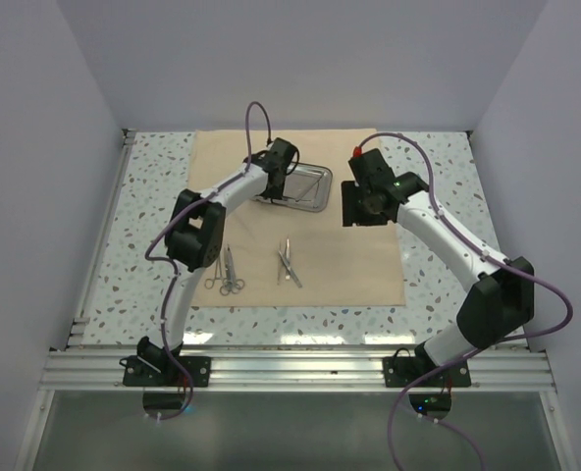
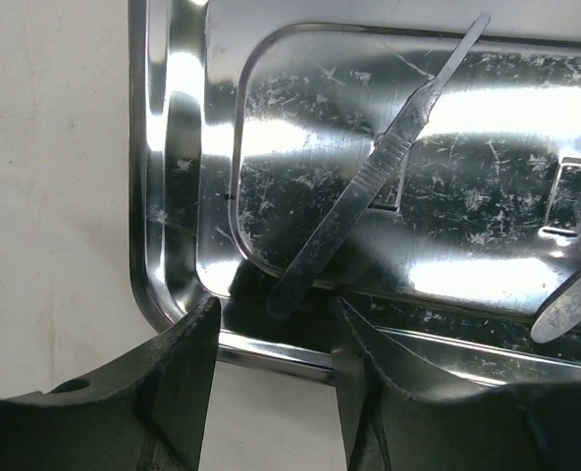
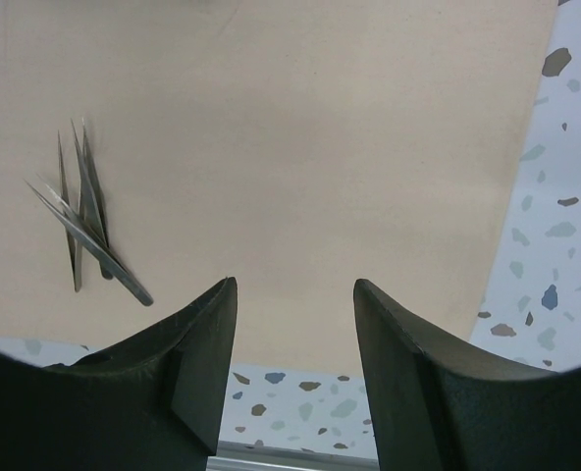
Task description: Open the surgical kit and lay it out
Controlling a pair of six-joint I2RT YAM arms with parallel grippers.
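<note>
The steel tray (image 1: 310, 204) sits at the back of the beige cloth (image 1: 340, 275). In the left wrist view a knife handle (image 2: 354, 201) lies diagonally in it, and another metal tool (image 2: 565, 304) lies at the right. My left gripper is open over the tray's corner, its fingers either side of the handle's lower end. My right gripper hangs open above empty cloth, right of several tweezers (image 3: 114, 265).
Scissors and other tools (image 1: 227, 275) lie on the cloth's front left. The front right of the cloth is clear. Terrazzo table (image 1: 443, 294) shows around the cloth.
</note>
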